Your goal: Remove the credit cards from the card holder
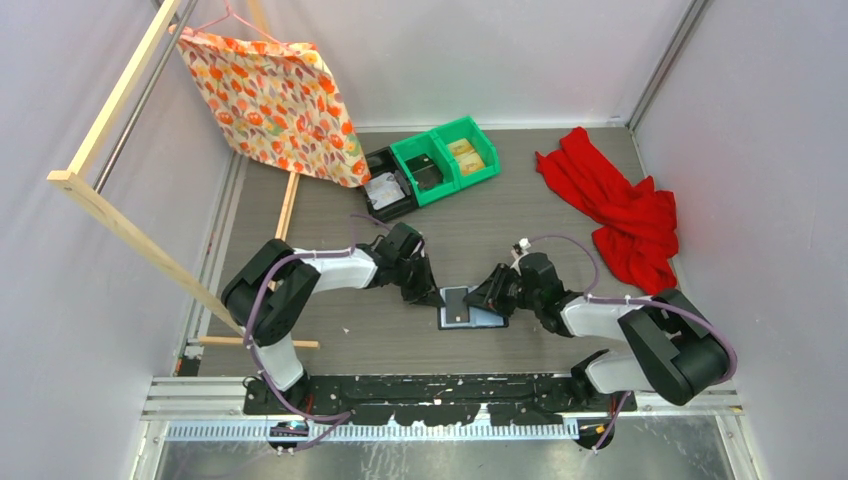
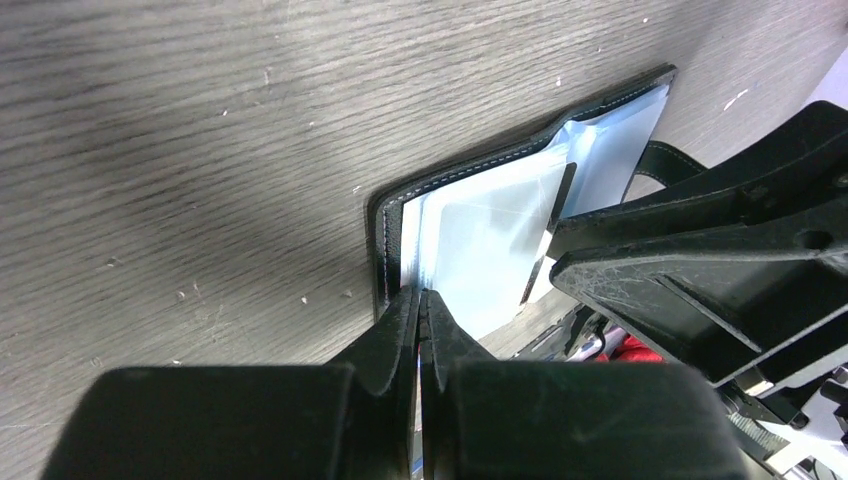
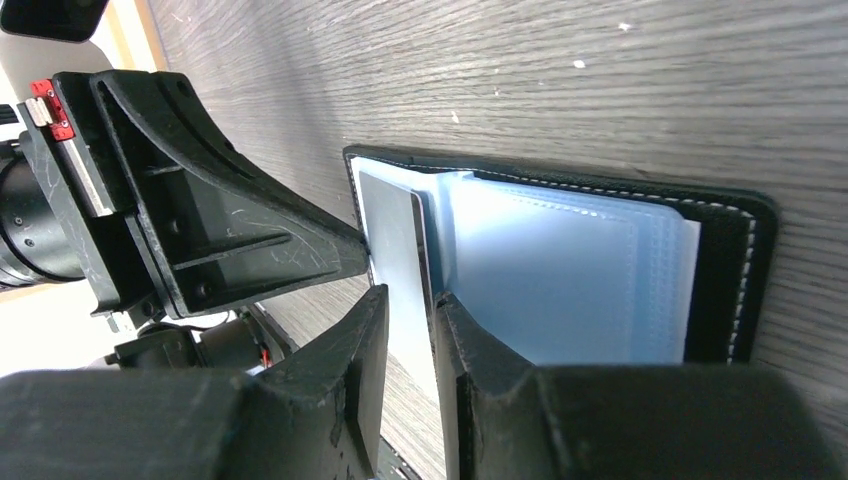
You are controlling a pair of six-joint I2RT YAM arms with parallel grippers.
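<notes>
An open card holder [image 1: 455,308] with translucent bluish sleeves and black stitched edging lies on the floor between both grippers. My left gripper is shut at its edge, nothing clearly between its fingers. My right gripper is part open at the sleeves, its tips either side of the edge of a dark-edged card [image 3: 395,250] in a sleeve. Whether it grips that card I cannot tell.
Black and green bins [image 1: 420,140] stand at the back. A red cloth [image 1: 620,215] lies at the right, and patterned fabric [image 1: 260,100] hangs on a wooden frame at the left. The floor around the holder is clear.
</notes>
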